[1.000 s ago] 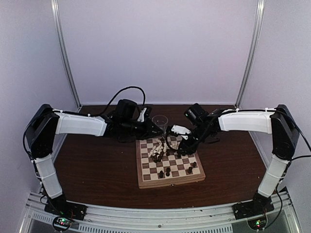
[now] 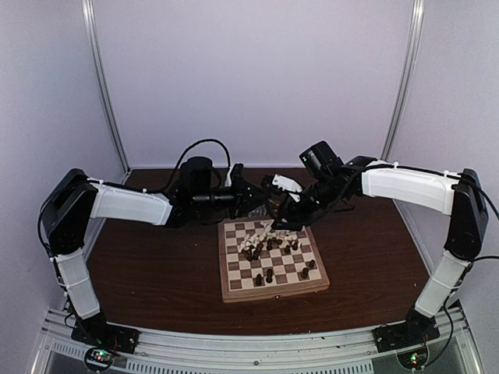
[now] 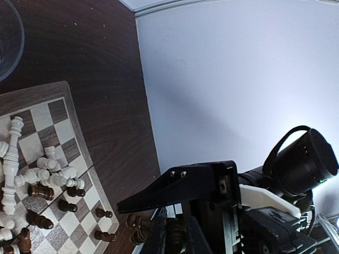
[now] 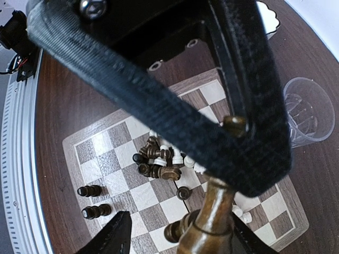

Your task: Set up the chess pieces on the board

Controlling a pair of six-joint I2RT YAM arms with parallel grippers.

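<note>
A tall brown chess piece (image 4: pixel 214 211) is held up above the board (image 2: pixel 234 294). In the left wrist view my left gripper is shut on it at the bottom edge, with little of it showing there. My right gripper stands open, with the piece's near end between its spread fingers in the right wrist view. Whether they touch it I cannot tell. White pieces (image 3: pixel 10 164) lie in a heap on the board with several dark ones (image 4: pixel 159 172). Two dark pieces (image 4: pixel 95 211) stand near one board edge.
A clear cup (image 4: pixel 310 108) stands on the table beyond the board. The two arms nearly meet over the board's far side. Bare brown table (image 2: pixel 156 273) lies to the left and right of the board.
My right gripper has risen and moved away from the front, up against the left one. The left gripper has shifted slightly. The arms now hide more of the clear cup.
</note>
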